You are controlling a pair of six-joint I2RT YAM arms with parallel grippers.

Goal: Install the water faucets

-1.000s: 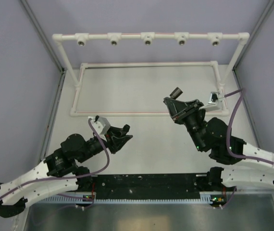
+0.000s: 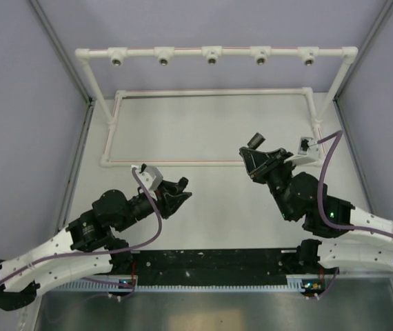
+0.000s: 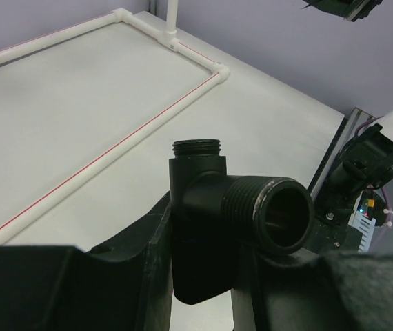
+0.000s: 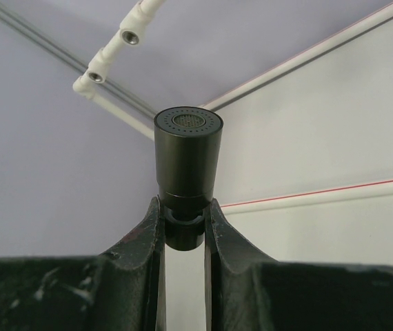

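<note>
My left gripper (image 2: 176, 196) is shut on a black faucet body (image 3: 200, 186). In the left wrist view the body has a threaded stub on top and a wider threaded, open side outlet facing the camera. My right gripper (image 2: 253, 154) has its fingers (image 4: 217, 234) against both sides of the narrow lower neck of a black nozzle (image 4: 188, 155), its perforated end up. The two black parts are well apart in the air. Behind them, the white pipe frame (image 2: 189, 52) carries several tees with open sockets (image 2: 212, 55) facing forward, all without faucets.
The lower pipe loop (image 2: 189, 164) lies on the white board, just behind the grippers. White board (image 2: 214, 207) between the arms is bare. Grey walls (image 2: 17, 138) close in both sides, and a dark strip (image 2: 210, 267) runs along the front.
The right gripper and its nozzle have shifted slightly right and toward the front. My left gripper has edged a little to the right, still holding the faucet body.
</note>
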